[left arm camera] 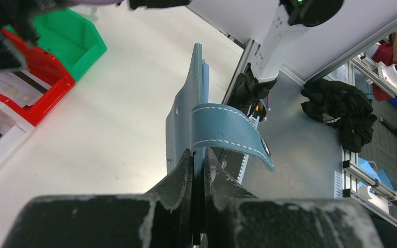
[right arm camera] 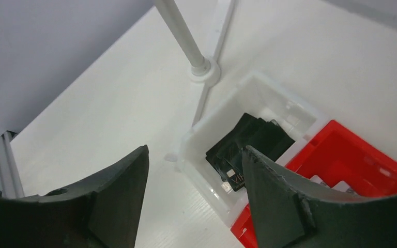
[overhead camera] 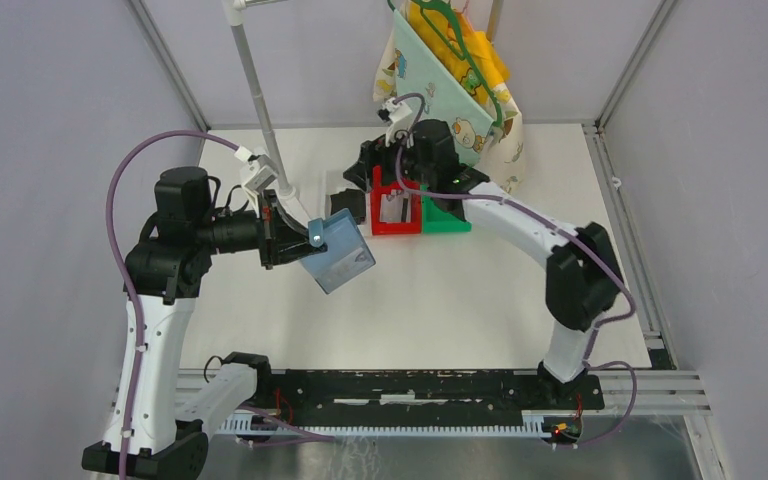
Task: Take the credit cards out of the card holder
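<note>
My left gripper (overhead camera: 300,243) is shut on the blue card holder (overhead camera: 340,250), holding it above the table. In the left wrist view the holder (left arm camera: 183,116) stands edge-on between the fingers, its stitched snap strap (left arm camera: 225,124) curling off to the right. My right gripper is part open over the bins, with nothing between its fingers. Below it, in the right wrist view, several black cards (right arm camera: 250,142) lie overlapping in the white bin (right arm camera: 207,191). Lighter cards (left arm camera: 13,88) lie in the red bin (left arm camera: 57,98), seen in the left wrist view. Whether cards remain inside the holder I cannot tell.
A green bin (overhead camera: 446,224) stands to the right of the red one. A white pole (right arm camera: 183,36) rises beside the white bin. A cloth bag (overhead camera: 430,80) with a green hanger hangs at the back. The table's front (overhead camera: 410,320) is clear.
</note>
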